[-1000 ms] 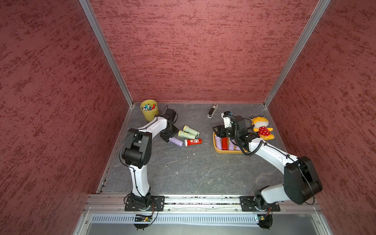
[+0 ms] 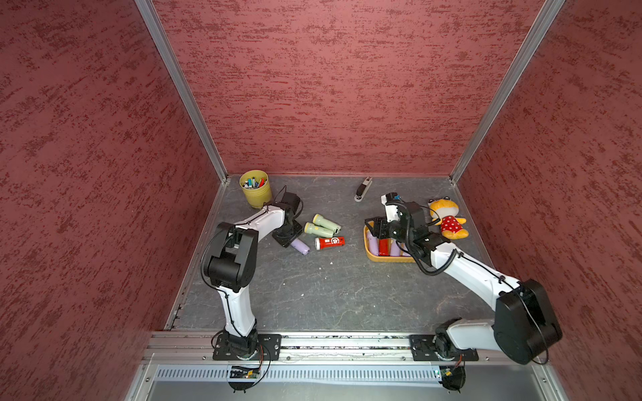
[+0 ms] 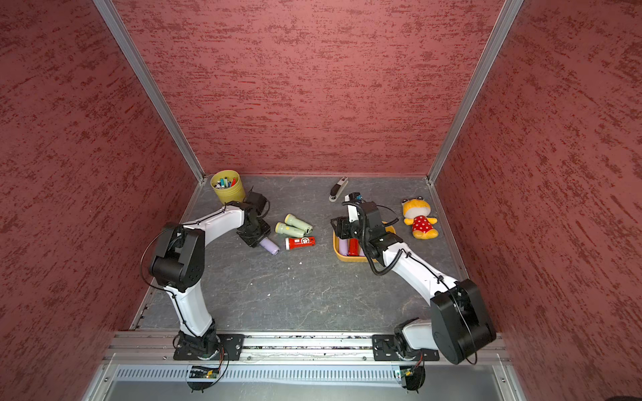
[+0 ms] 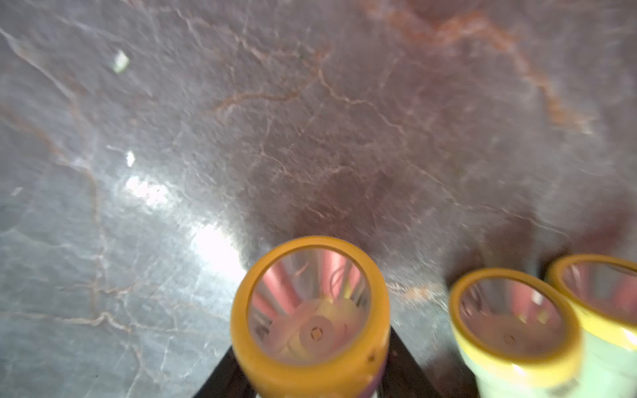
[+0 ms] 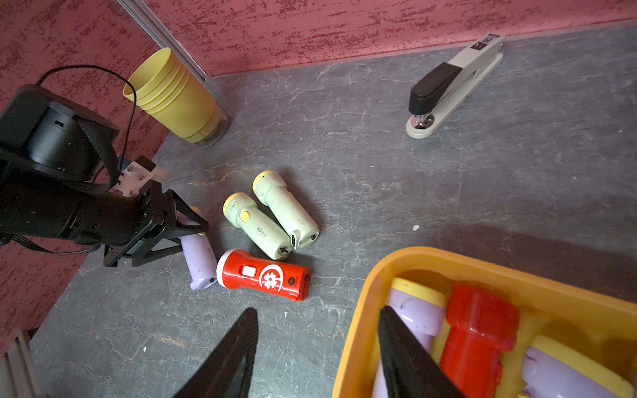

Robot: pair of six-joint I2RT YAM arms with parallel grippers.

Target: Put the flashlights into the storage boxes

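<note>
A purple flashlight (image 5: 199,260) with a yellow rim lies on the table at the left. My left gripper (image 2: 291,238) is at its rim end, with a finger on either side. In the left wrist view the flashlight's lens end (image 4: 312,311) fills the space between those fingers; whether they grip it is unclear. Two pale green flashlights (image 5: 258,229) and a red flashlight (image 5: 265,274) lie just to its right. An orange storage box (image 5: 361,318) holds purple and red flashlights (image 5: 472,345). Over its left edge, my right gripper is open and empty.
Yellow cups (image 5: 176,99) holding pens stand at the back left. A stapler (image 5: 451,86) lies at the back, and a plush toy (image 2: 449,217) sits right of the box. The front of the table is clear.
The purple flashlight has shifted slightly and turned, its free end now pointing more toward the front. My left gripper has turned along with it. The right arm has shifted a little to the right.
</note>
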